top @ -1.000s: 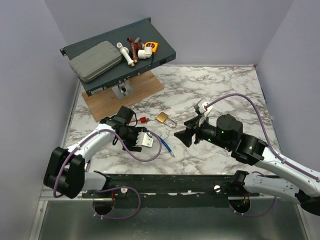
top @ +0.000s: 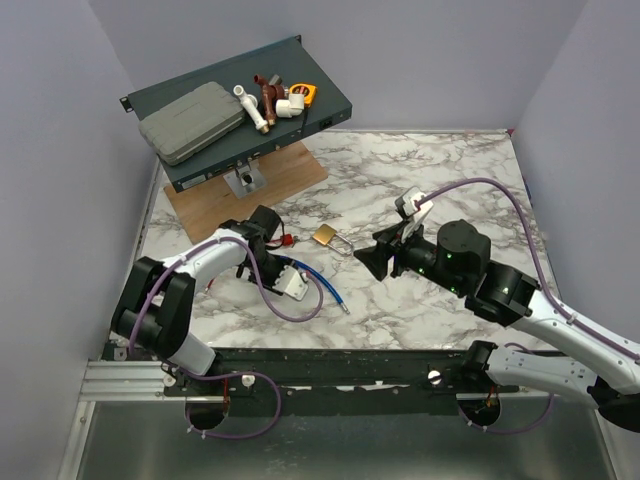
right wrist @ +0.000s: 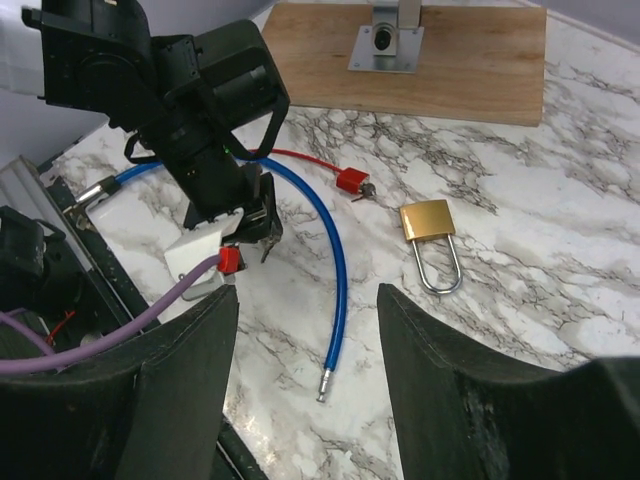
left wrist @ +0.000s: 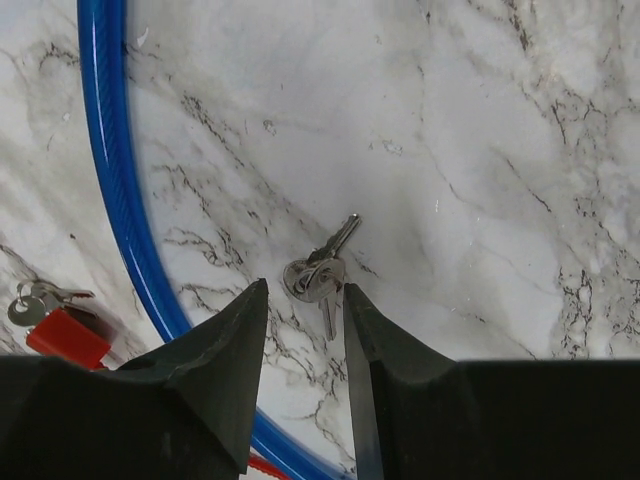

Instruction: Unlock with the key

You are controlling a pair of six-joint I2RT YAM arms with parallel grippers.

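Note:
A small bunch of silver keys (left wrist: 318, 278) lies on the marble in the left wrist view. My left gripper is part open over it, a fingertip on either side and no clear grip showing. Its arm hides the keys in the top view. The brass padlock (top: 325, 234) lies flat with its shackle closed; it also shows in the right wrist view as the padlock (right wrist: 427, 220). My right gripper hangs over the right side of the table, its fingers apart and nothing between them.
A blue tube (right wrist: 338, 270) curves between the left gripper and padlock. A small red block (right wrist: 351, 180) with keys at its end lies behind. The dark shelf (top: 230, 105) stands over a wooden board (top: 300, 165). Marble is clear at the back right.
My left arm has moved forward and its gripper has shifted a little over the table near the blue tube. The right gripper has barely moved. The padlock stays where it was.

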